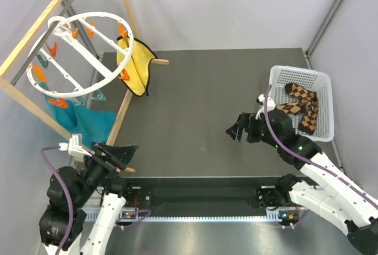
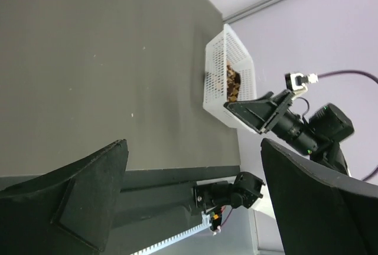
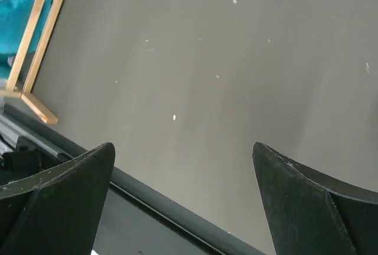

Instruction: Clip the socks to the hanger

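Brown checkered socks (image 1: 310, 104) lie in a white plastic basket (image 1: 325, 113) at the right of the top view. At upper left a round white hanger (image 1: 101, 77) with orange and teal clips hangs on a wooden frame, a yellow cloth (image 1: 139, 69) and a teal cloth (image 1: 94, 125) hanging from it. My left gripper is open and empty at the lower left, below the hanger. My right gripper stands open and empty left of the basket, above the bare mat.
The grey mat (image 1: 189, 113) is clear across the middle. The wooden frame's legs (image 1: 123, 113) stand on its left side. Pale walls close in the back and sides, and the mat's front edge borders a dark rail.
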